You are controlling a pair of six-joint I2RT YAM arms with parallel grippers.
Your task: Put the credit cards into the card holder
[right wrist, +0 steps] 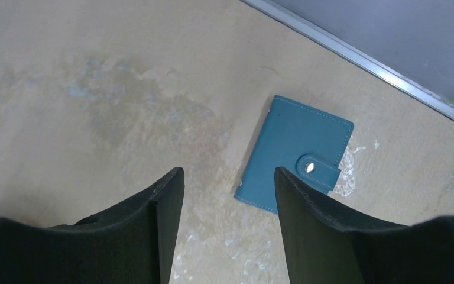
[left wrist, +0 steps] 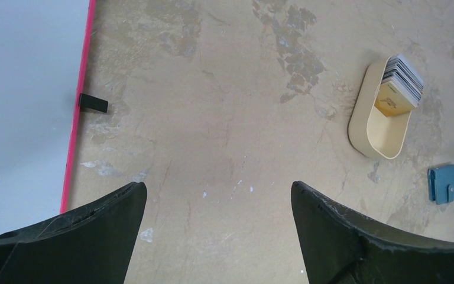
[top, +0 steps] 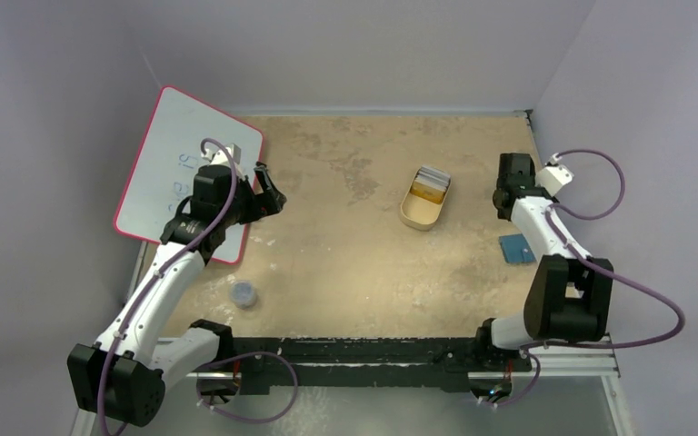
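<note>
A blue card holder with a snap tab (right wrist: 292,148) lies at the table's right, below my right gripper, whose fingers stand apart, part open, with nothing between them. A cream oval container (top: 420,214) holds a stack of cards (left wrist: 399,83), yellow at the front, right of the table's middle. My left gripper stands open and empty over the table beside the whiteboard.
The pink-edged whiteboard (top: 159,168) takes up the left of the table, with a small grey round object (top: 244,293) near the front left. The middle is clear. Walls bound the back and sides.
</note>
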